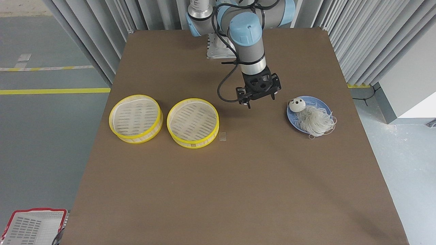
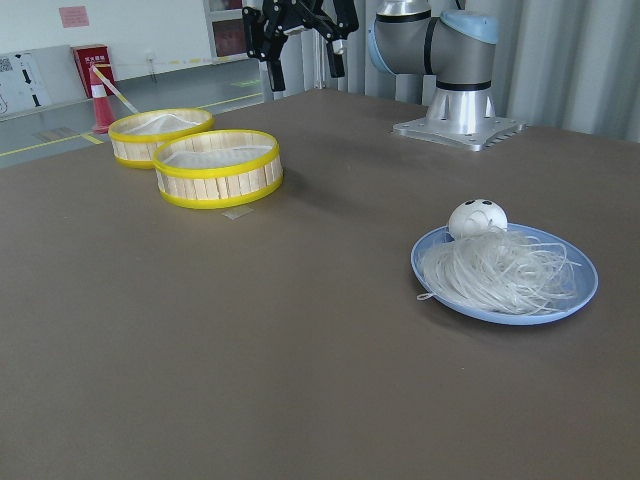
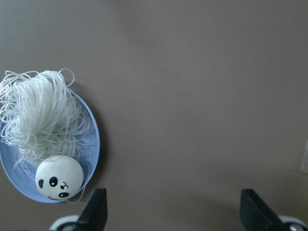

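Note:
A blue plate (image 1: 292,119) on the table's right holds white stringy noodles (image 1: 316,121) and a white ball with a panda face (image 1: 296,105); the wrist view shows the plate at left, the panda ball (image 3: 60,175) in its lower part. My gripper (image 1: 261,100) hangs above the table, left of and a little behind the plate. In the wrist view its two black fingers stand wide apart at the bottom, open with only bare table between them.
Two yellow-rimmed steamer baskets (image 1: 192,122) (image 1: 135,116) sit side by side left of my gripper. The front of the brown table (image 1: 245,192) is clear. A red-rimmed basket (image 1: 32,226) is at the lower left, off the tabletop.

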